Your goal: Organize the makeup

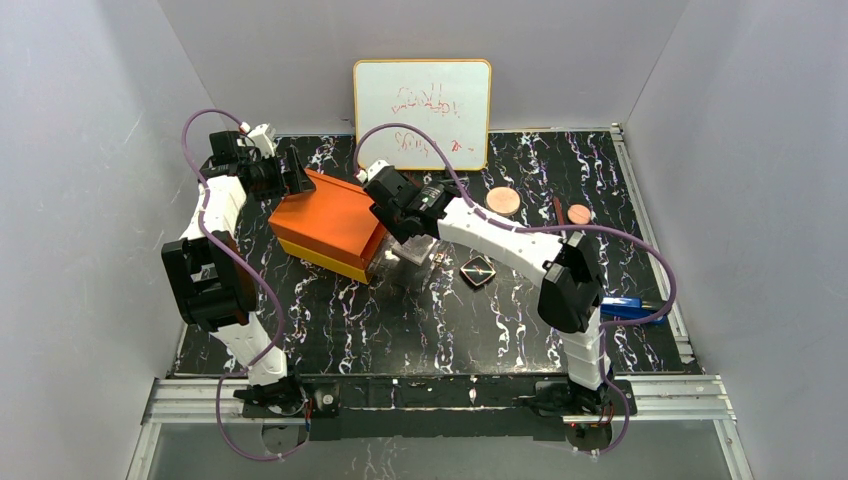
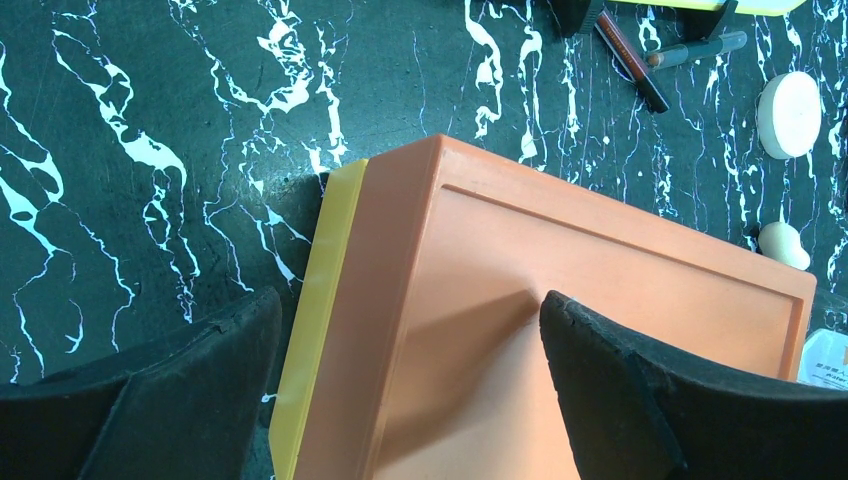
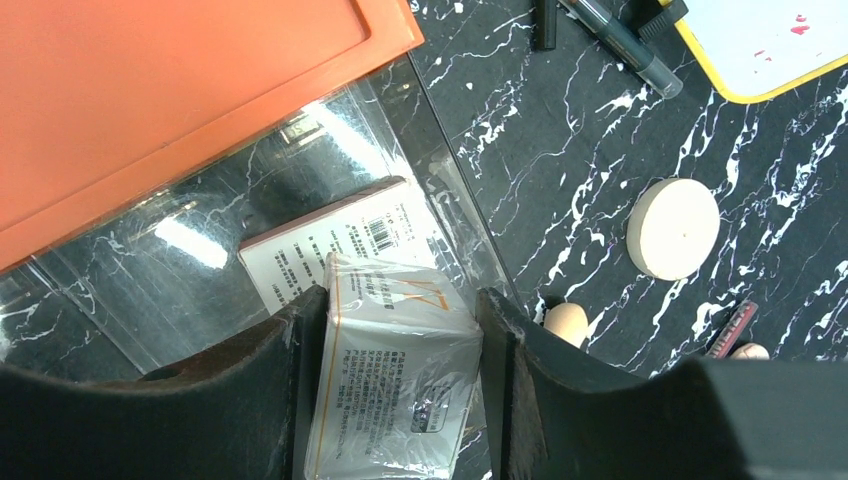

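An orange-and-yellow organizer (image 1: 325, 215) stands left of centre, with a clear open drawer (image 3: 210, 290) out to its right. A boxed item (image 3: 340, 235) lies in the drawer. My right gripper is shut on a plastic-wrapped box (image 3: 390, 400) above the drawer. My left gripper is open over the organizer's left end, nothing between its fingers. Round cream pads (image 1: 503, 200), a dark compact (image 1: 477, 271) and pencils (image 3: 625, 45) lie on the table.
A whiteboard (image 1: 421, 100) stands at the back. A blue item (image 1: 625, 310) lies at the right edge. The front middle of the marble table is clear.
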